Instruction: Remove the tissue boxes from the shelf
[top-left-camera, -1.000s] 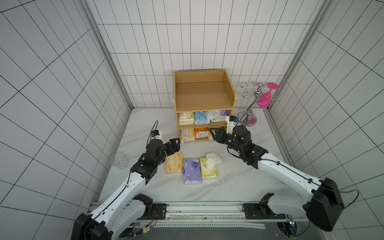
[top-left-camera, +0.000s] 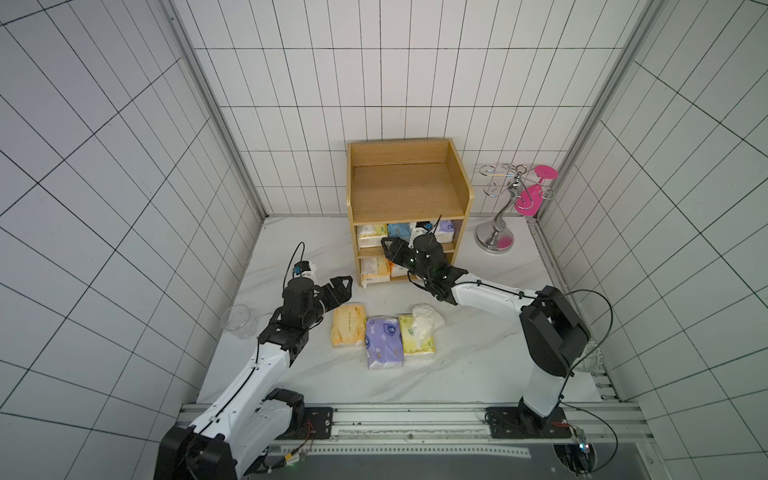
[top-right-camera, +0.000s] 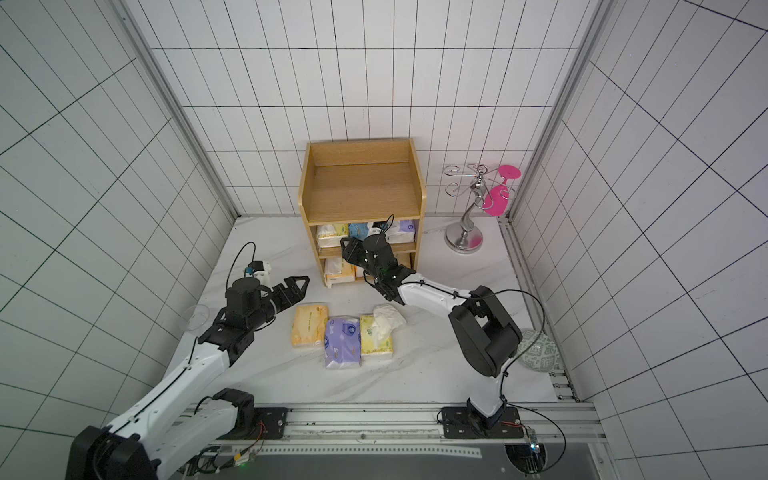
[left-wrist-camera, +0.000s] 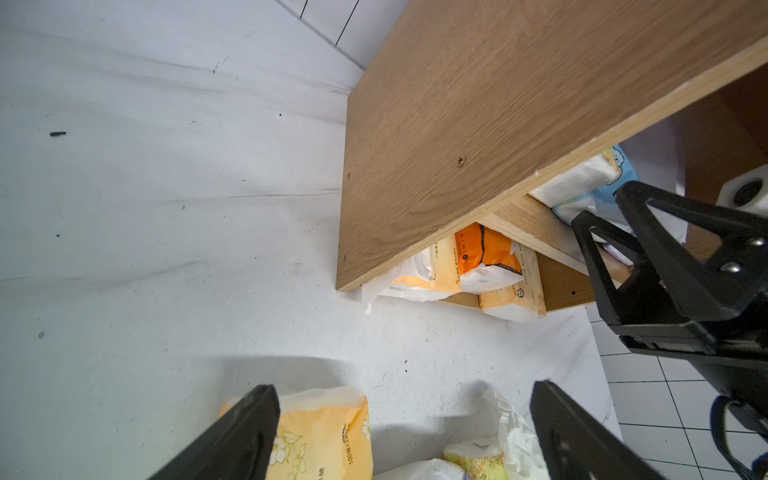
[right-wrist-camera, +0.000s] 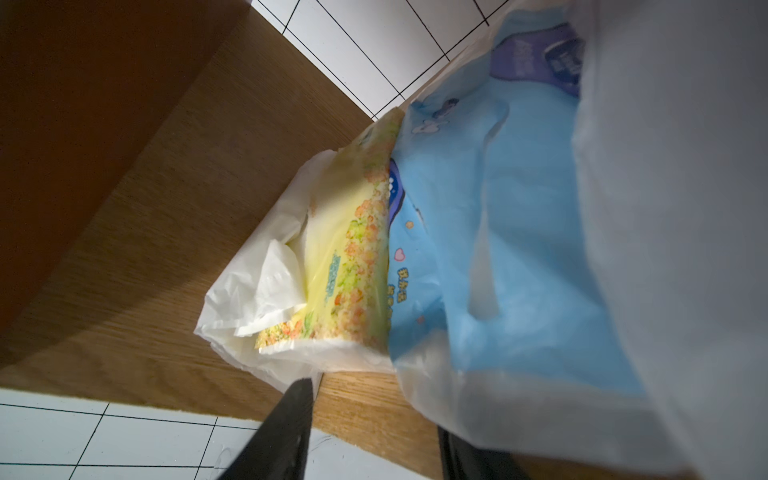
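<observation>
My right gripper stands open at the front of the wooden shelf's middle level. In the right wrist view a blue tissue pack fills the space close ahead of its fingers, with a yellow flowered pack beside it. A purple pack sits at that level's right end. Below, orange packs rest on the bottom level. On the table in front lie an orange pack, a purple pack and a yellow pack. My left gripper hangs open above the table, empty.
A metal stand with a pink item is right of the shelf. A clear glass lies at the left, and a round glass dish at the right. The table left of the shelf is bare.
My right gripper has moved left and toward the shelf, and slightly down, to the blue pack. The left arm shifted slightly left.
</observation>
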